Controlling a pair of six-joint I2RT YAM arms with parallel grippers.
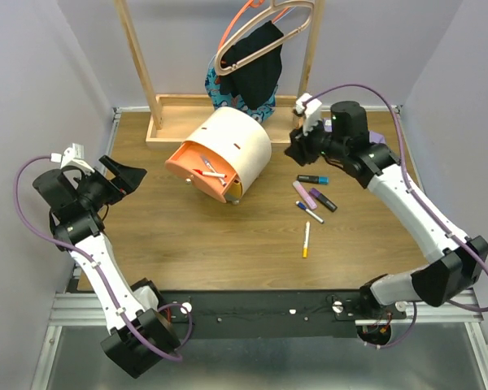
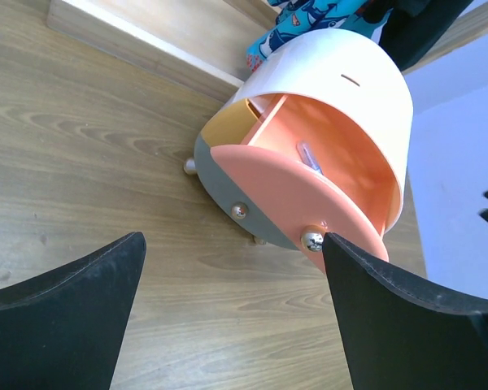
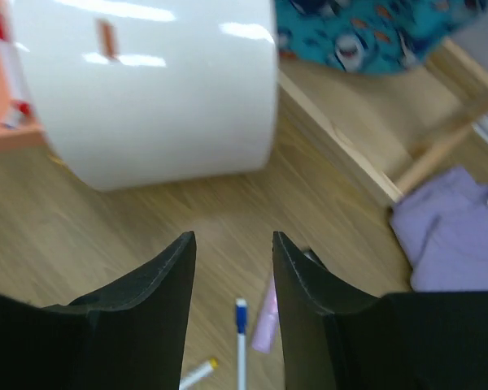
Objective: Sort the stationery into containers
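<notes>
A white round-topped container (image 1: 240, 138) with a peach swing-out drawer (image 1: 187, 166) sits mid-back; pens (image 1: 207, 174) lie in the drawer. My left gripper (image 1: 132, 175) is open at the left, facing the container. My right gripper (image 1: 299, 140) hangs open right of the container, over loose stationery: a blue-labelled marker (image 1: 312, 179), pink item (image 1: 303, 193), dark marker (image 1: 323, 201), blue-capped pen (image 1: 309, 212) and yellow-white marker (image 1: 306, 240).
Behind stands a wooden rack (image 1: 171, 110) with hanging dark and teal fabric (image 1: 252, 73). A purple cloth (image 1: 375, 138) lies at the back right, partly hidden by the right arm. The front-left table is clear.
</notes>
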